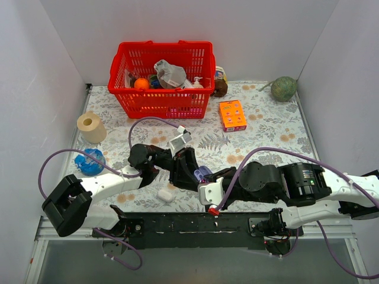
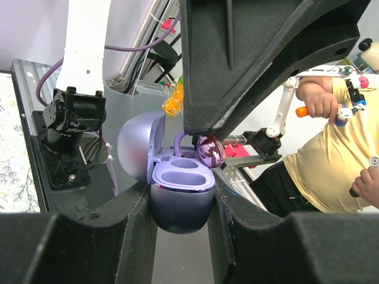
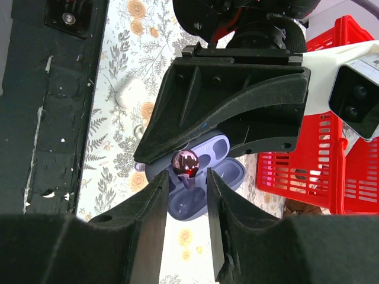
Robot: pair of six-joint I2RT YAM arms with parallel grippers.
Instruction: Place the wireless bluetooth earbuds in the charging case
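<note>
The lavender charging case is clamped in my left gripper, lid tipped open. Two oval wells on its near side look empty in the left wrist view. An earbud with a shiny maroon ball and a lavender band stands at the far part of the case. My right gripper is open around it, with visible gaps beside the earbud in the right wrist view. One right fingertip hides part of the earbud in the left wrist view. Whether the earbud is fully seated cannot be told.
A red basket with assorted items stands at the back. An orange box, a tape roll, a blue item and a small white object lie around. Clear tablecloth shows behind the grippers.
</note>
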